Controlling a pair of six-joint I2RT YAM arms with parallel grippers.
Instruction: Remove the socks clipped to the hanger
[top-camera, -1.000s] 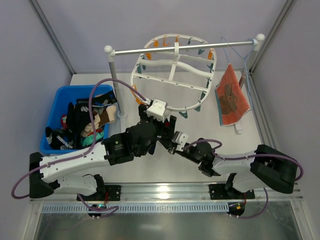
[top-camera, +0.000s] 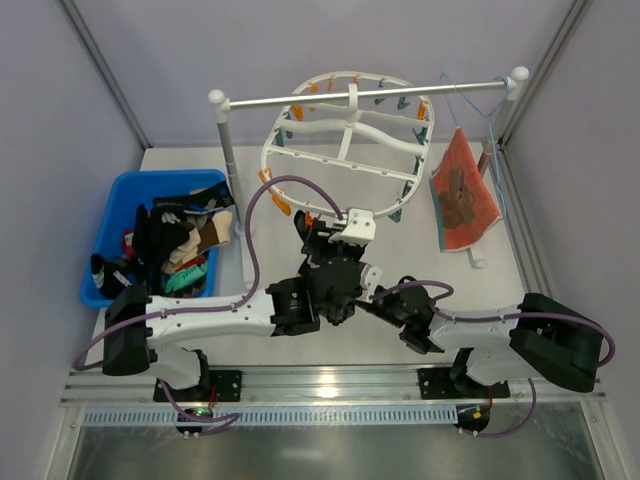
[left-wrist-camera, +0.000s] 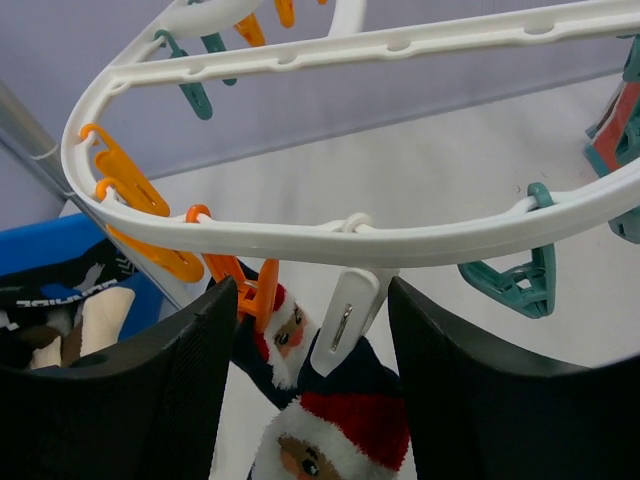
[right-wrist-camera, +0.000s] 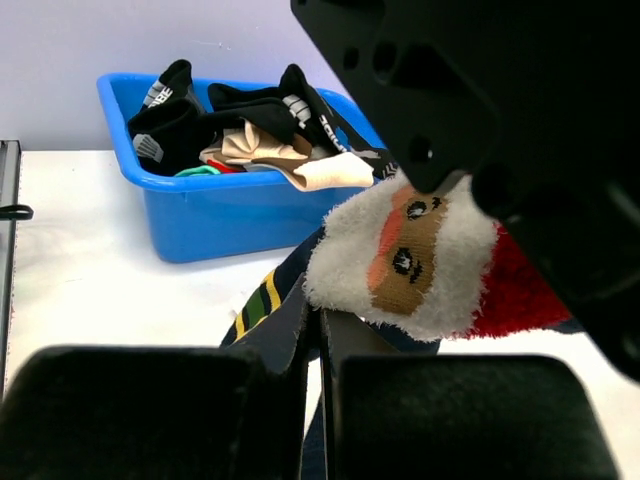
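Note:
The white round hanger (top-camera: 345, 165) hangs from the rail and carries orange and green clips. In the left wrist view, my left gripper is part open at its lower rim, with a white clip (left-wrist-camera: 345, 322) and an orange clip (left-wrist-camera: 262, 290) between the fingers. Just below hangs a dark sock (left-wrist-camera: 345, 420) with red and white Santa faces. Whether either clip still grips it, I cannot tell. In the right wrist view, my right gripper is shut on dark sock fabric, beside a Santa face (right-wrist-camera: 400, 255).
On the left, a blue bin (top-camera: 110, 230) holds several socks. An orange cloth (top-camera: 462, 195) hangs at the right on a blue hanger. White uprights (top-camera: 230, 165) flank the hanger. Both arms are close together under the rim; the table's right front is clear.
My left arm has moved right, its gripper now under the hanger's lower rim. The right gripper has shifted slightly right. The bin and orange cloth have stayed put.

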